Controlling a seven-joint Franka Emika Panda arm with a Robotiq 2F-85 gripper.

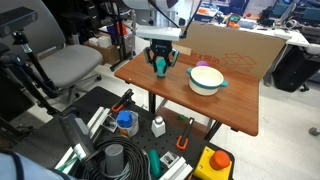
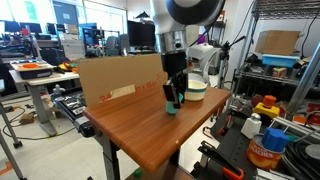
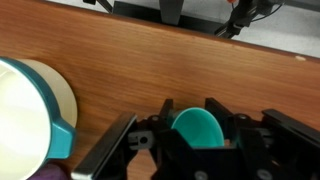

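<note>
A teal cup sits between the fingers of my gripper, which is shut on it. In exterior view 1 the same cup is near the table's left part, with the gripper directly over it. From exterior view 2, the cup looks upright and at or just above the wood; I cannot tell whether it touches. A white bowl with a teal rim stands to the right of the cup, apart from it.
Behind the bowl a purple object rests on the wooden table. A cardboard panel stands along the far edge. Bare wood lies left of and in front of the cup.
</note>
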